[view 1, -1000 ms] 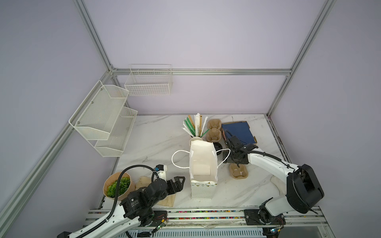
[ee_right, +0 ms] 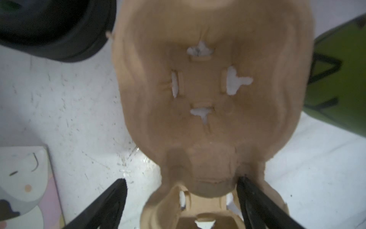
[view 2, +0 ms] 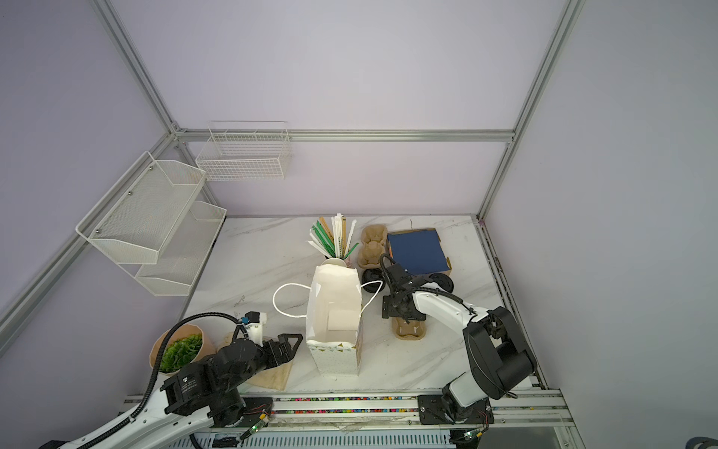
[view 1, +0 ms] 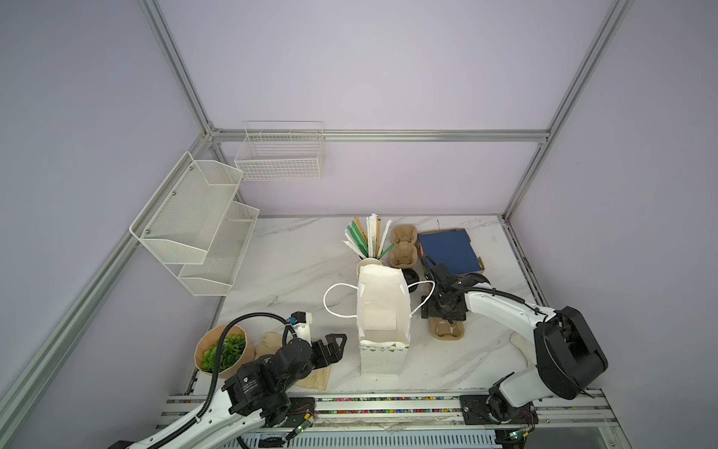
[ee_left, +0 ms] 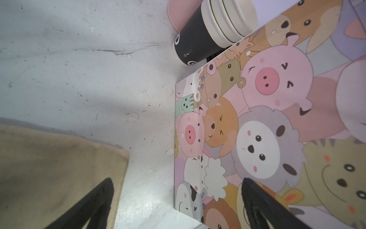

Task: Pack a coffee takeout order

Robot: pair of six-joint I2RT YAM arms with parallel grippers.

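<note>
A white paper bag (view 1: 383, 321) stands upright and open on the table; the left wrist view shows its animal-printed side (ee_left: 263, 148). To its right lies a brown cardboard cup carrier (view 1: 448, 330), partly covered by my right arm. At the carrier's narrow waist (ee_right: 209, 168), my right gripper is open, one finger (ee_right: 249, 196) over or against the waist's edge and the other finger (ee_right: 112, 198) off to the side. Left of the bag, my left gripper stands open, holding nothing. Stacked paper cups (ee_left: 213, 32) show behind the bag.
Behind the bag are a cup of straws and stirrers (view 1: 369, 239), another brown carrier (view 1: 404, 247) and a dark round object (view 1: 410, 279). A blue-topped box (view 1: 451, 250) lies back right. A plant pot (view 1: 205, 351) and tan cloth (view 1: 315, 379) sit left. The back-left table is clear.
The carrier at the right has shifted slightly left and toward the front edge. My right gripper has moved a little toward the front with it. The left arm has barely moved.
</note>
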